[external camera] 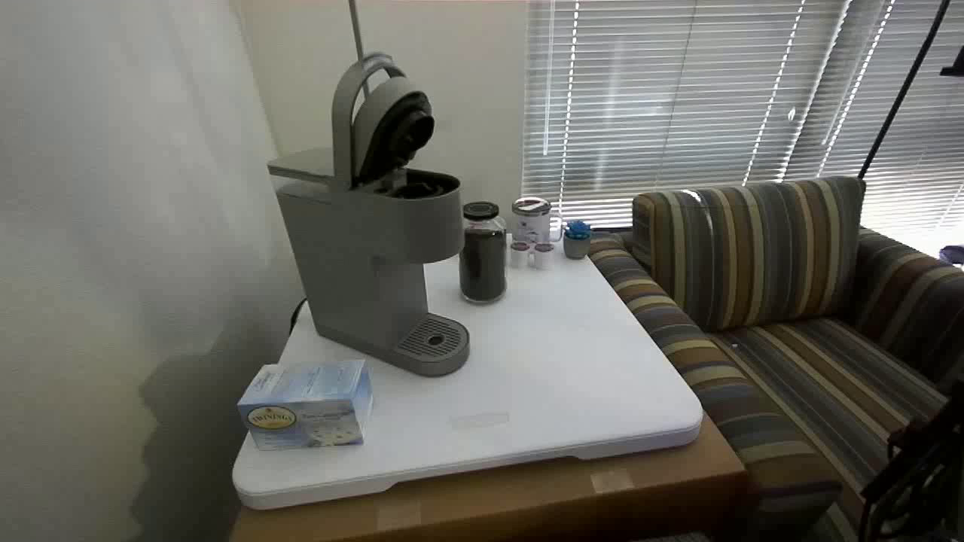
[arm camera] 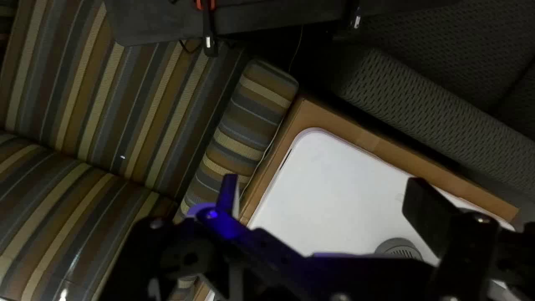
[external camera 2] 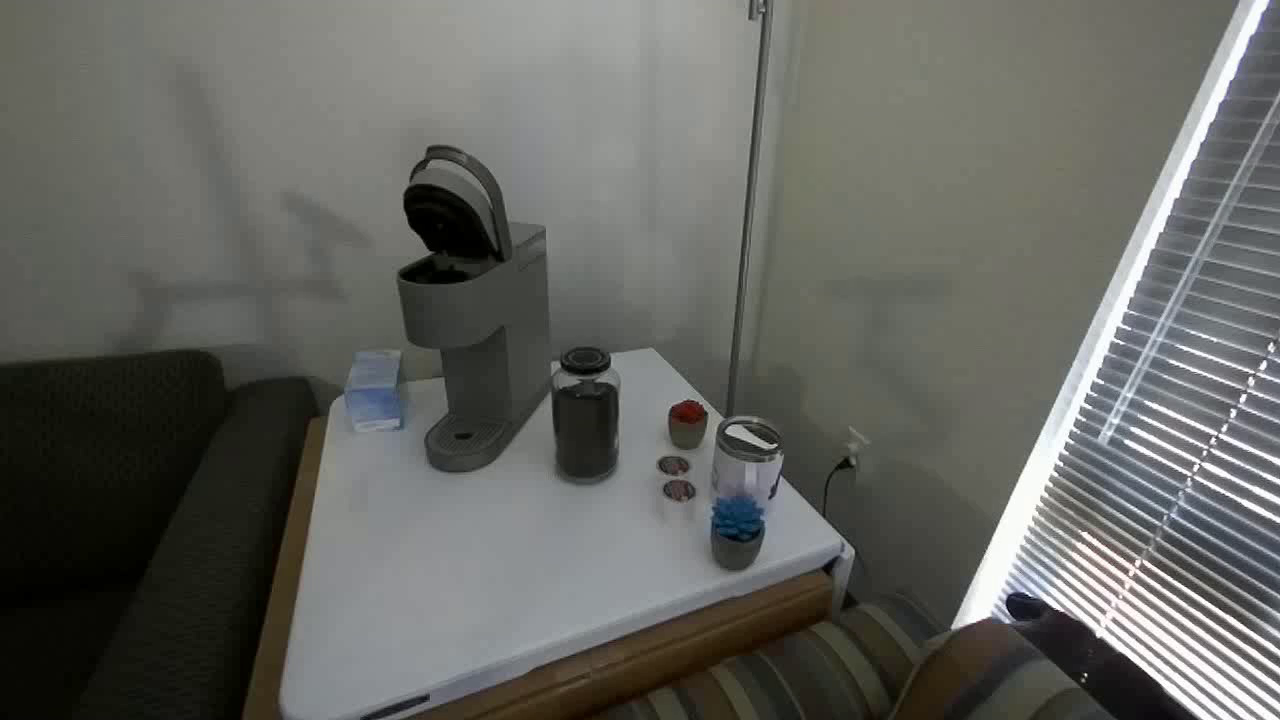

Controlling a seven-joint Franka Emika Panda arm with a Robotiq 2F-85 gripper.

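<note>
My gripper is open high over the white table (arm camera: 326, 180), its dark fingers wide apart and nothing between them. On that table stands a grey coffee machine (external camera: 361, 244) with its lid (external camera: 388, 117) raised. Two small pods (external camera 2: 679, 491) lie close together in front of a white mug (external camera 2: 746, 462). A glass jar (external camera: 483, 257) with a black lid and dark contents is beside the machine. Below the gripper, only the round drip tray (arm camera: 399, 247) of the machine shows in the wrist view; the gripper's body hides the rest.
A blue tea box (external camera: 307, 406) sits at the table's corner. Small pots with a blue plant (external camera 2: 737, 528) and a red plant (external camera 2: 687, 422) stand near the mug. A striped armchair (external camera: 750, 262) borders the table. Most of the tabletop's front is bare.
</note>
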